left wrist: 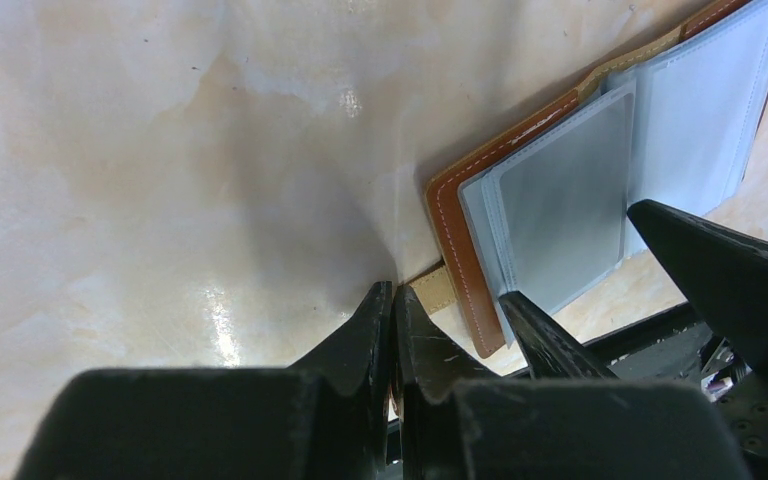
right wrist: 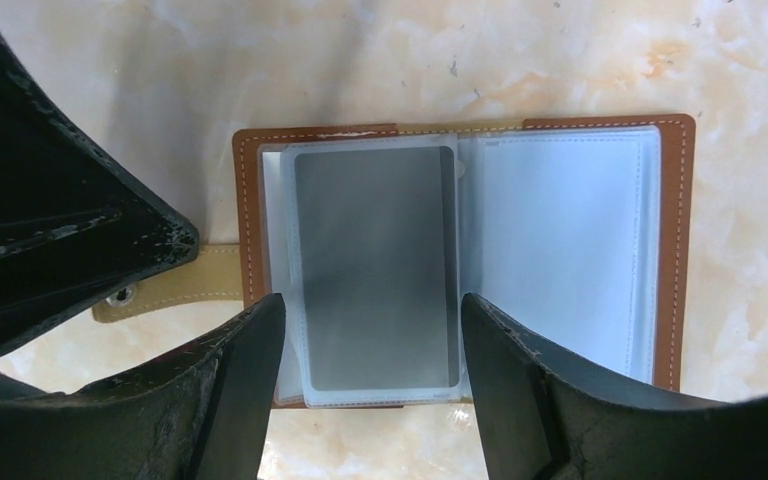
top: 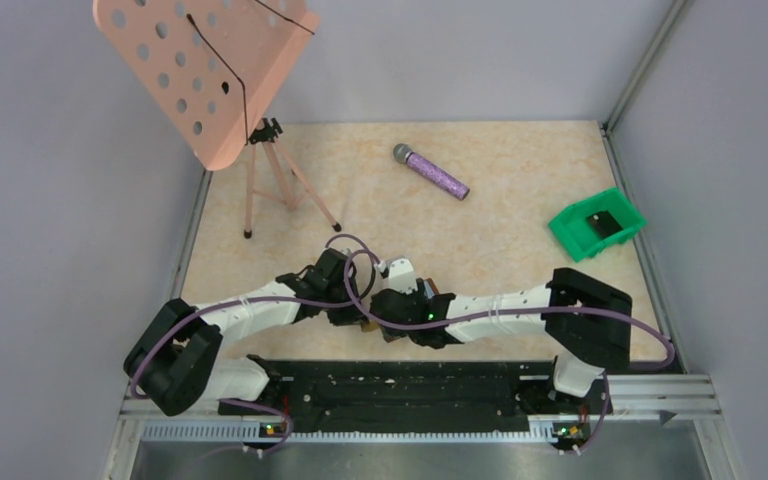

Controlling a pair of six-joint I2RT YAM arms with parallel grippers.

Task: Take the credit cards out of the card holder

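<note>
The brown card holder (right wrist: 668, 250) lies open on the table, its clear sleeves facing up. Behind its left sleeve shows a dark grey card-shaped panel (right wrist: 375, 250); the right sleeve (right wrist: 570, 230) looks pale blue-white. A tan strap (left wrist: 434, 290) sticks out from one side, and my left gripper is shut on it. Directly above the grey panel, my right gripper stands open, one fingertip near each long side of that sleeve. Whether those fingertips touch the sleeve I cannot tell. From the top view, the arms hide most of the holder.
A green basket (top: 565, 238) with a black item (top: 604, 224) inside stands at the right. Toward the back lies a purple microphone (top: 438, 175). A pink tripod (top: 280, 180) occupies the back left. Open table lies between microphone and basket.
</note>
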